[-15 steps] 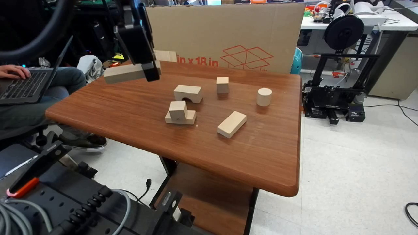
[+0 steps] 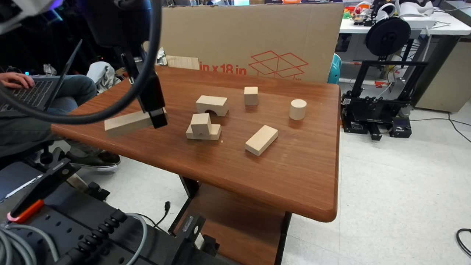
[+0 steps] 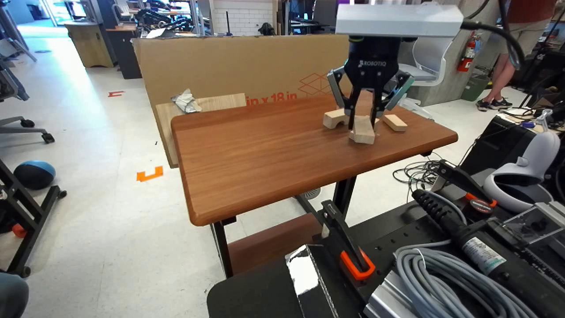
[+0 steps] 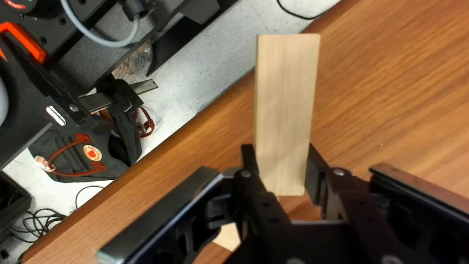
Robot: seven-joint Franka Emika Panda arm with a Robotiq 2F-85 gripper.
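Note:
My gripper has a long flat wooden block (image 4: 286,101) between its fingers, with a pad against each long side near one end. Most of the block sticks out toward the table's front edge in the wrist view. In exterior view 1 the block (image 2: 128,123) is near level over the left part of the table, close to the black fingertips (image 2: 157,118). To its right, a wooden cube (image 2: 201,124) rests on a small flat block (image 2: 215,132). From exterior view 2 the carried block (image 3: 363,130) partly hides that stack.
Behind the stack stands an arch block (image 2: 212,105). Farther right are a small block (image 2: 251,95), a cylinder (image 2: 297,109) and a flat block (image 2: 261,140). A cardboard panel (image 2: 265,39) closes off the back. Exterior view 2 shows the table's left part (image 3: 238,159) bare.
In exterior view 1 my gripper and its block have come lower and a little left, nearer the tabletop. The blocks on the table have not moved.

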